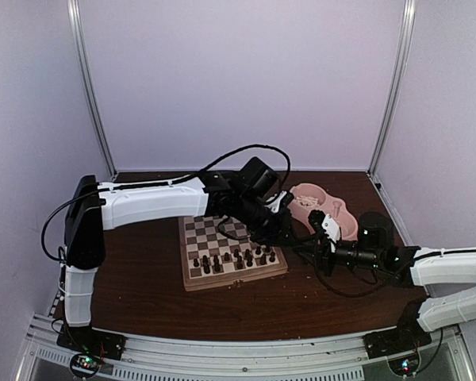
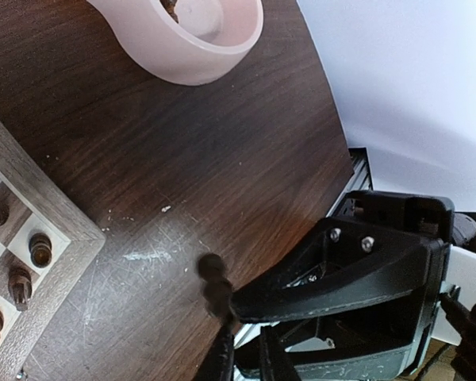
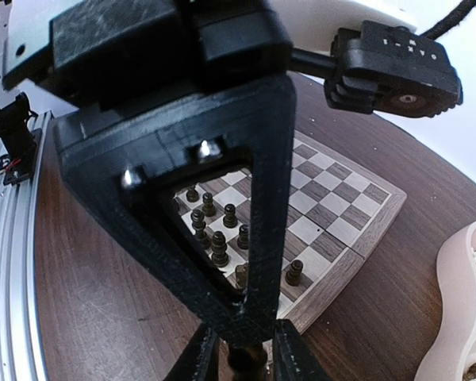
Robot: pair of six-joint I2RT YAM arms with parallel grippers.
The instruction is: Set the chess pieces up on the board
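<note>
Both grippers meet right of the chessboard. A dark chess piece shows between them, blurred and tilted in the left wrist view. My left gripper is shut on this piece; its lower part is hidden. From the side comes my right gripper, its fingers apart, with the dark piece's round top in the gap. Whether those fingers touch it cannot be told. Several dark pieces stand along the board's near rows, among them a pawn near a corner and another close to the edge.
A pink tray with compartments stands right of the board, light pieces in its far part. Bare wooden table lies in front of the board. The two arms' hands are crowded close together.
</note>
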